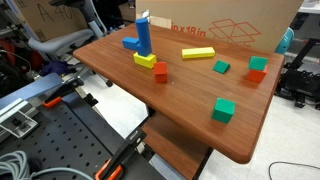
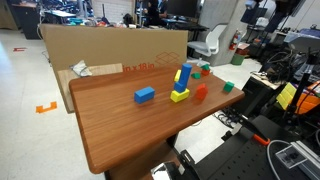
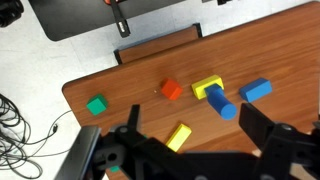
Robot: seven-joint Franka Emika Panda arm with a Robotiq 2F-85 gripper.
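My gripper looks down over the table in the wrist view, its dark fingers spread wide with nothing between them held. A blue block (image 1: 143, 37) stands upright at a yellow block (image 1: 145, 60), and another blue block (image 1: 131, 43) lies behind them. Nearer the table's front edge is a red block (image 1: 161, 73). A long yellow block (image 1: 198, 52) lies flat toward the back. On the right, a green block (image 1: 258, 63) rests on a red block (image 1: 256, 75). Two more green blocks, a back one (image 1: 221, 67) and a front one (image 1: 223, 110), lie apart on the wood.
The wooden table (image 2: 110, 130) has wide bare room at its left in the second exterior view. A cardboard panel (image 2: 120, 48) stands along its back. A black perforated platform (image 1: 60, 135) lies in front, across a gap.
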